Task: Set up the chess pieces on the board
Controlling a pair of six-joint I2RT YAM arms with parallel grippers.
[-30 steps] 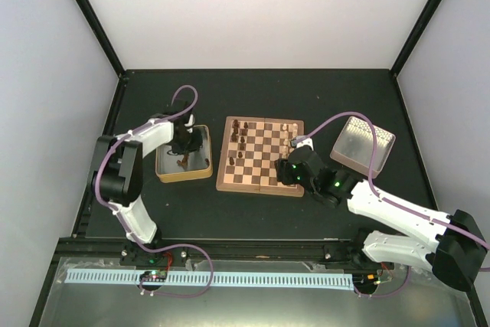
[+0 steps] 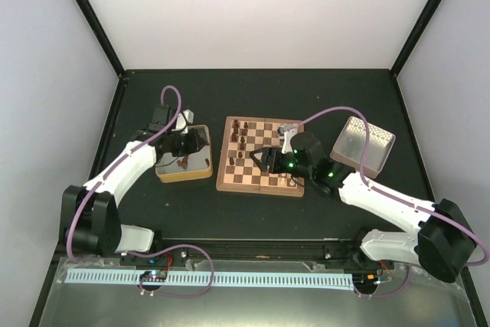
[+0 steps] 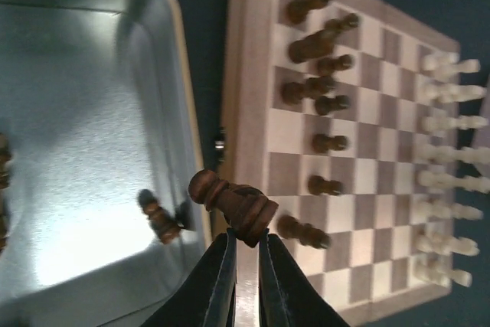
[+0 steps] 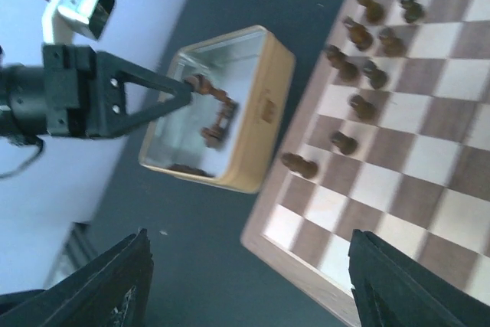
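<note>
My left gripper is shut on a dark brown chess piece (image 3: 233, 201), held above the right rim of the metal tray (image 3: 84, 151). The chessboard (image 2: 260, 180) carries several dark pieces (image 3: 327, 143) on its left side and white pieces (image 3: 448, 181) along its right side. My right gripper (image 2: 262, 157) is over the board's middle; in the right wrist view its two fingers (image 4: 394, 281) are spread wide, with nothing seen between them.
More dark pieces (image 3: 157, 216) lie in the left tray. A second metal bin (image 2: 352, 155) stands right of the board. Dark table surface is clear behind and in front of the board.
My left gripper has risen out of the tray with the piece. The right gripper has moved leftward from the board's right side toward its middle.
</note>
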